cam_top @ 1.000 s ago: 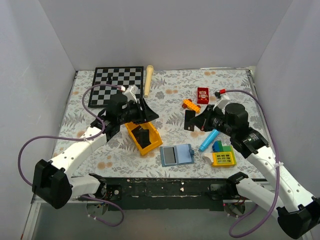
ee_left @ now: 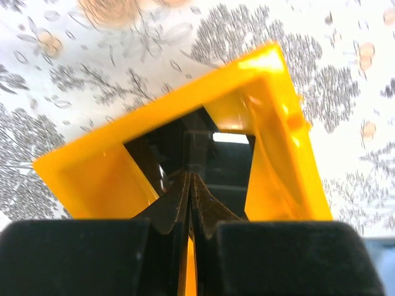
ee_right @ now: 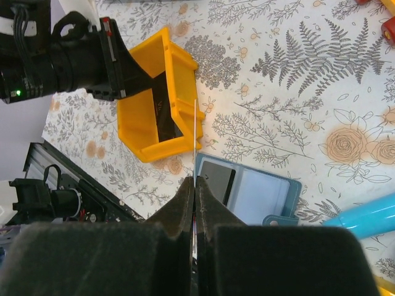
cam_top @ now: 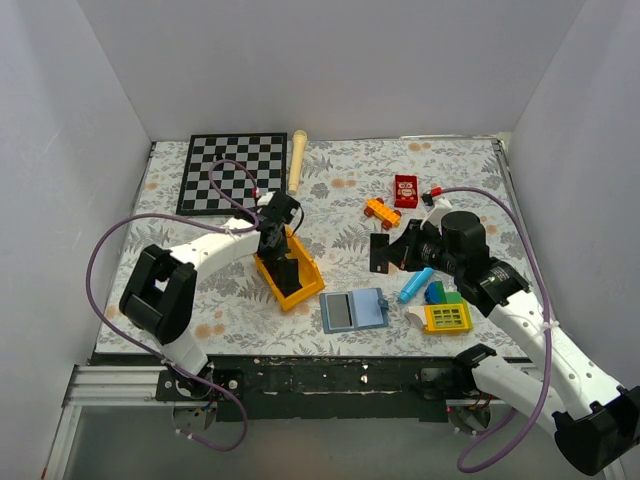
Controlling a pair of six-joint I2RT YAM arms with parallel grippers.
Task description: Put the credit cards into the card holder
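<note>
Inside the yellow bin [cam_top: 310, 281] lie black cards [ee_left: 219, 160], overlapping on its floor. My left gripper points down over them, its fingertips together and no card visible between them. To the right, my right gripper [cam_top: 393, 252] is shut on a black card [cam_top: 379, 253], held up above the table; in the right wrist view this card [ee_right: 195, 132] appears edge-on as a thin line. The blue-grey card holder [cam_top: 355, 311] lies open and flat near the front edge, with a dark grey panel on its left half and a pale one on its right.
A chessboard [cam_top: 233, 172] and a cream microphone [cam_top: 298, 160] lie at the back. On the right are an orange toy car [cam_top: 382, 212], red box [cam_top: 406, 191], blue stick [cam_top: 415, 285] and yellow toy [cam_top: 447, 318]. Bare cloth separates the bin from the car.
My left gripper has turned from pointing sideways above the bin to pointing down into it. The right gripper keeps hold of its card and has moved only slightly.
</note>
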